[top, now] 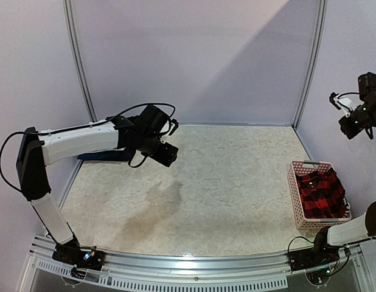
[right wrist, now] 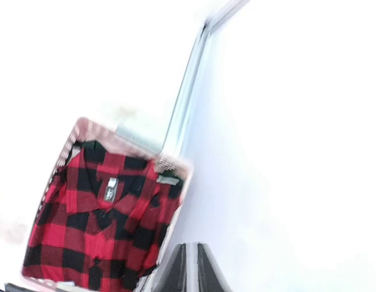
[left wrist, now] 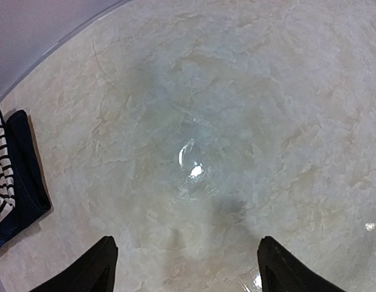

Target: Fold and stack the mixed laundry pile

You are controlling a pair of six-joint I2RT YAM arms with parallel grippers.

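Note:
A red and black plaid shirt [top: 322, 198] [right wrist: 94, 243] lies bunched in the pink basket [top: 295, 198] [right wrist: 36, 228] at the right, its collar and label facing up in the right wrist view. My right gripper is high above and behind the basket, near the right wall. Its blurred fingers sit close together with nothing seen between them. My left gripper hangs over the left part of the table, its fingers [left wrist: 97, 267] wide apart and empty. Dark navy folded cloth [top: 106, 156] [left wrist: 30, 176] lies at the back left, partly behind the left arm.
A black and white striped piece [left wrist: 3, 164] lies on the navy cloth in the left wrist view. The middle of the table [top: 230, 182] is bare. Walls [top: 352, 140] close in the right side beside the basket.

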